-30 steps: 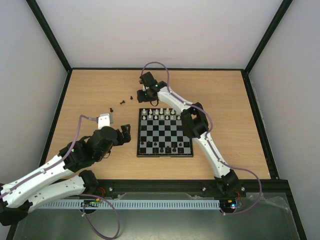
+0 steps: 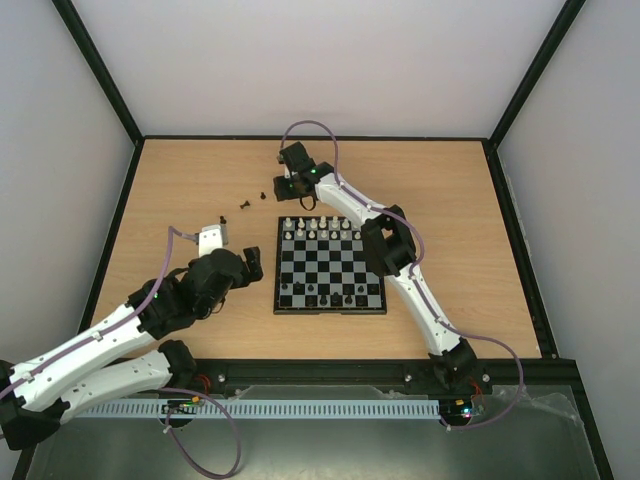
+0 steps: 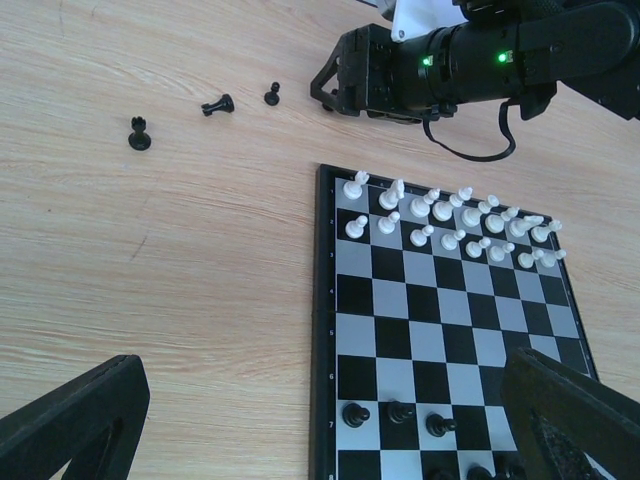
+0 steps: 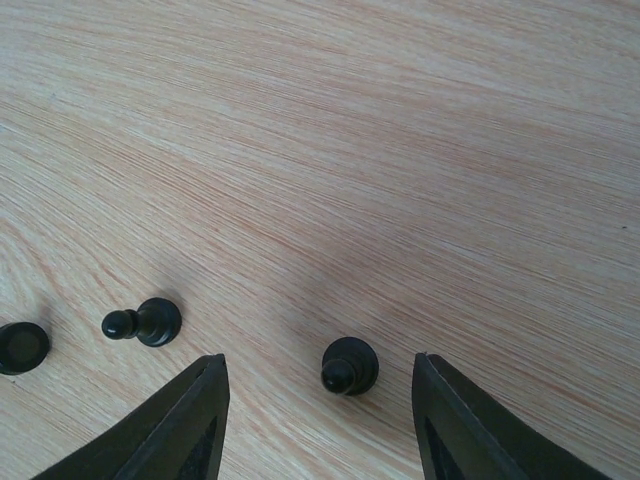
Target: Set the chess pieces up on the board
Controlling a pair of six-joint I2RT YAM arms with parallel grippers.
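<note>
The chessboard lies mid-table. White pieces stand in two rows at its far end, and several black pieces stand near its front. Beyond the board, my right gripper is low over the table with its fingers part open. A small black piece is seen between the fingers, nearer the right one; whether they touch it I cannot tell. To the left are a second black piece and the round end of another. My left gripper stands open and empty beside the board's left edge.
Left of the board's far corner, one black piece stands and another lies on its side. Bare wood stretches across the right side of the table. My right forearm crosses past the board's right edge.
Only slight shifts show: my left gripper and forearm have moved a few pixels, and the right gripper's fingers have moved a touch toward the back. The pieces stay where they were.
</note>
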